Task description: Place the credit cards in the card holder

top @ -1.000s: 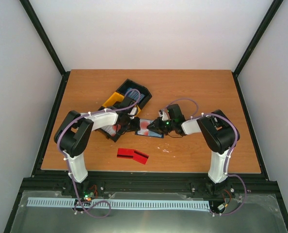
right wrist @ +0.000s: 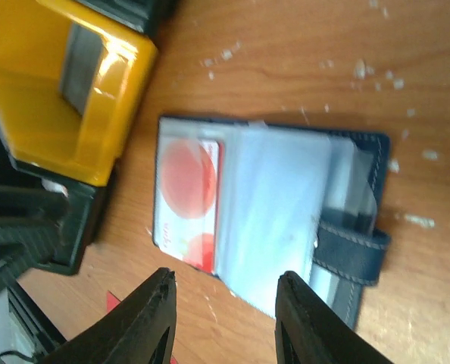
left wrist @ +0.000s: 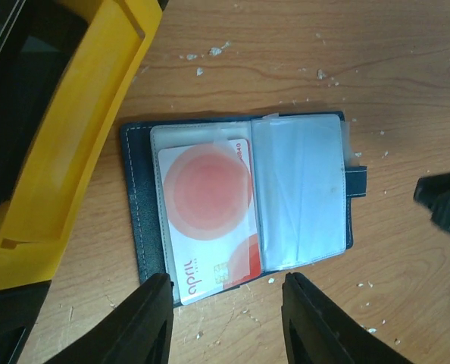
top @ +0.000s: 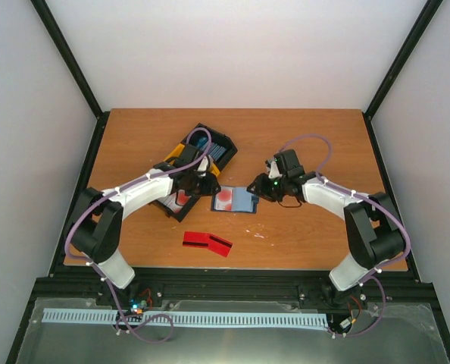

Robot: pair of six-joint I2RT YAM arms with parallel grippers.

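The card holder (left wrist: 299, 189) lies open on the table, blue with clear sleeves; a white-and-red card (left wrist: 207, 205) sits in its left sleeve (right wrist: 185, 182). My left gripper is open just below the holder in the left wrist view, nothing between its fingers. My right gripper stands apart-fingered and empty off the holder's right edge, as seen in the left wrist view. Two red cards (top: 206, 243) lie on the table in front of the holder in the top view.
A black and yellow box (top: 225, 148) with compartments and cards stands left of the holder, partly under the left arm. The table's back right and front right are clear.
My right arm has drawn back to the right, away from the card holder. My left arm has shifted slightly, uncovering more of the holder in the top view.
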